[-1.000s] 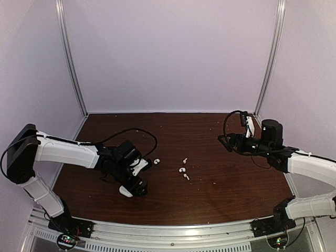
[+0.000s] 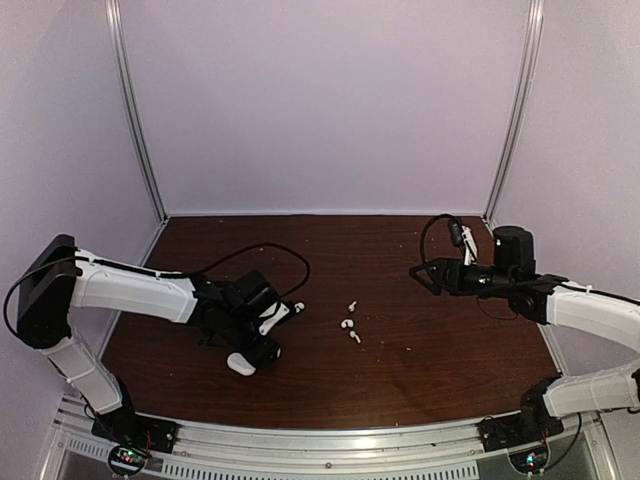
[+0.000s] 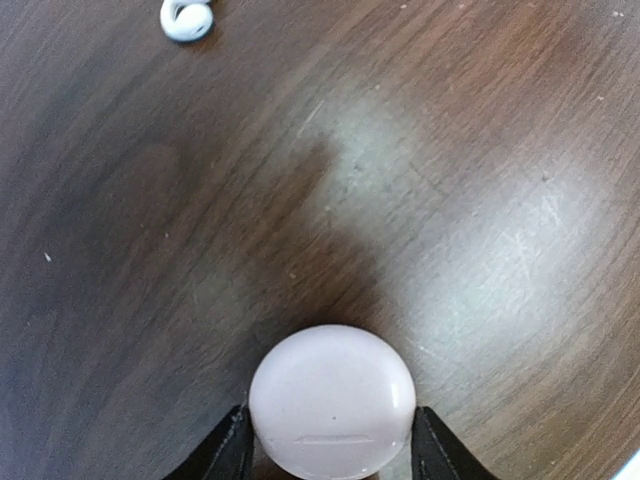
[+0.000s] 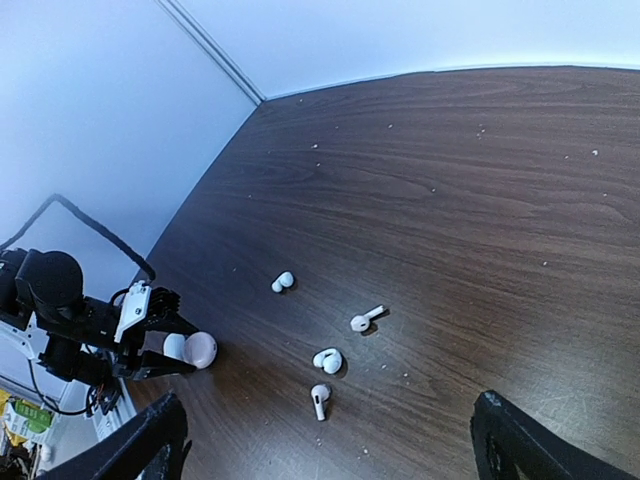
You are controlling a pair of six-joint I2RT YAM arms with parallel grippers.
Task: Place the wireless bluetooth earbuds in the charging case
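The white charging case (image 3: 331, 390) sits between the fingertips of my left gripper, which are closed around its sides; in the top view the gripper (image 2: 266, 350) is low at the front left, with a white piece (image 2: 241, 363) beside it. Small white earbuds lie loose on the wooden table: one (image 3: 186, 16) above the case in the left wrist view, others nearer the middle. My right gripper is open and empty, raised over the right side of the table.
The wooden table (image 2: 350, 260) is clear at the back and at the front right. Pale walls (image 2: 330, 120) enclose the sides and back, and a metal rail (image 2: 330, 440) runs along the front edge.
My left gripper has shifted very slightly, showing more of the white piece beside it. The right gripper has moved a little to the left.
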